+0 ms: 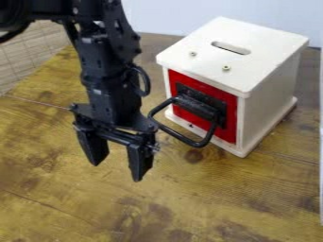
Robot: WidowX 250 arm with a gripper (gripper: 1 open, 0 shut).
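Note:
A black robot gripper (pixel 116 151) hangs over the wooden floor at the centre left, its two fingers apart and nothing between them. To its right stands a white wooden box (pixel 252 66) with a slot and two screws on top and a red front panel (pixel 216 130). A black loop handle (pixel 198 143) sticks out from that panel, its near end reaching close to the right side of the gripper.
Bare wooden surface (pixel 151 213) fills the foreground and right. A woven mat (pixel 32 66) lies at the back left, and a white wall (pixel 164 19) runs along the back.

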